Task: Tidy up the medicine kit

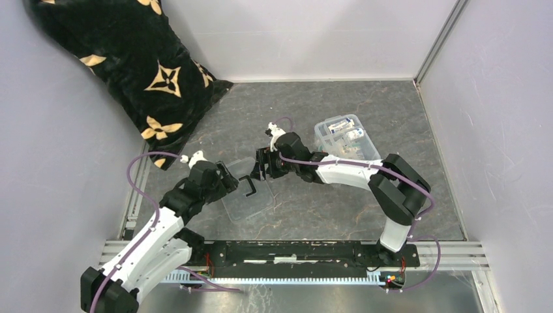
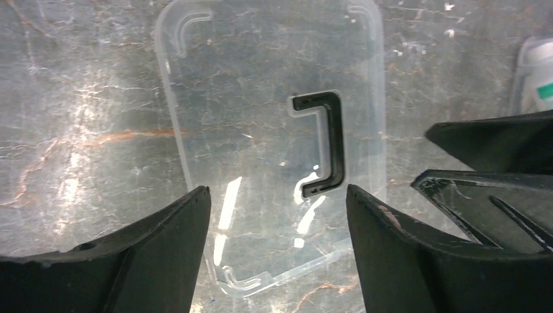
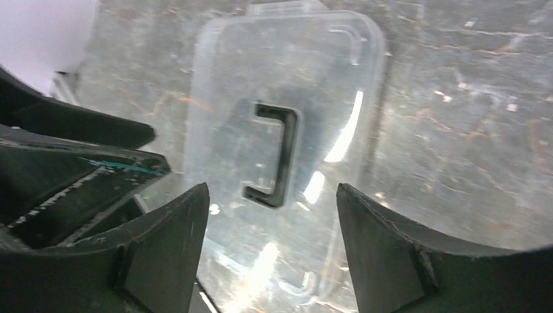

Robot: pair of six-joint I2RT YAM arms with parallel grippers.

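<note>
A clear plastic lid (image 1: 249,203) with a black angular handle (image 2: 334,137) lies flat on the grey marble surface. My left gripper (image 1: 228,177) hangs over its upper left part, part open, with nothing visible between its fingers. My right gripper (image 1: 261,165) is over the lid's upper right corner, also open with nothing between its fingers; in the right wrist view the lid shows below it. The clear medicine box (image 1: 362,140), holding packets and small items, stands at the back right, partly behind the right arm.
A black patterned cloth (image 1: 130,78) drapes over the back left corner. Walls bound the surface at back and sides. The back middle and right front of the surface are clear.
</note>
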